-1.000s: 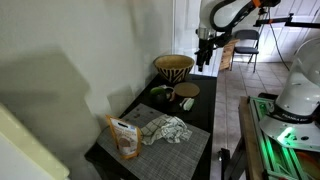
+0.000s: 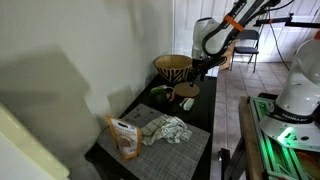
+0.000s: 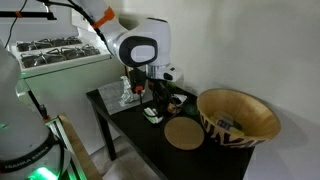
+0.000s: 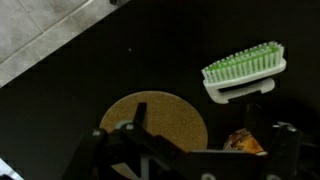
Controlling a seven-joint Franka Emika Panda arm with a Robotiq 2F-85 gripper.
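A white brush with green bristles [image 4: 243, 70] lies on the dark table, with a round cork mat [image 4: 160, 115] to its lower left in the wrist view. In exterior view 1, the mat [image 2: 187, 90] sits near the table's far end and the pale brush [image 2: 187, 103] is just in front of it. My gripper is open, its dark fingers apart with nothing held between them. Exterior view 1 has the gripper [image 2: 198, 76] above the table, near the mat. In exterior view 2 the fingertips are hard to make out against dark objects.
A large woven basket [image 3: 238, 115] stands beyond the mat. An orange-and-white bag [image 2: 125, 137] and a crumpled cloth [image 2: 166, 129] occupy the near end. A small orange-brown item [image 4: 243, 142] lies below the brush. Bare tabletop [image 2: 203, 112] shows beside the brush.
My arm has come down toward the table around the mat since a second ago. The brush, mat and basket have stayed put.
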